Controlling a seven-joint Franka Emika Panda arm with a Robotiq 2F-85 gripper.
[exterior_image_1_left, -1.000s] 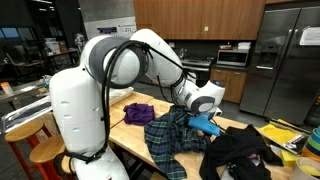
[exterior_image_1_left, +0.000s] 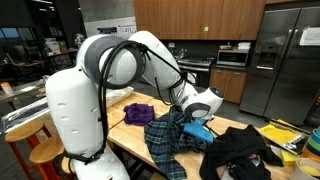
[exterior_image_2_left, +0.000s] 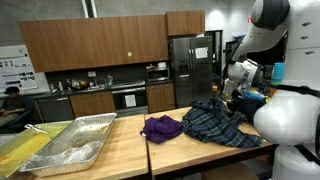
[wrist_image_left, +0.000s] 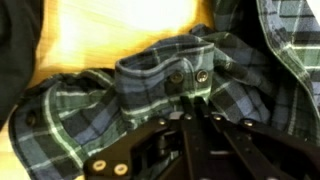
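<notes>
A dark green and navy plaid shirt (exterior_image_1_left: 165, 140) lies crumpled on the wooden table. In the wrist view a folded band of the shirt (wrist_image_left: 150, 85) with two buttons lies just ahead of my gripper. The dark fingers reach down to the cloth by this band, close together. Whether fabric is between them is hidden by the folds and the dark gripper body. From the side, my gripper (exterior_image_1_left: 197, 133) with its blue part is low over the shirt's right portion.
A black cloth (exterior_image_1_left: 238, 150) lies right of the shirt, and a purple cloth (exterior_image_1_left: 139, 114) lies to its left. Foil trays (exterior_image_2_left: 70, 143) stand off to the left in the second exterior view. Yellow items (exterior_image_1_left: 280, 133) sit at the table's right end. Bare wood (wrist_image_left: 85, 35) shows beyond the shirt.
Over the last second my gripper has come down towards the shirt and shifted slightly left. The cloths look unmoved.
</notes>
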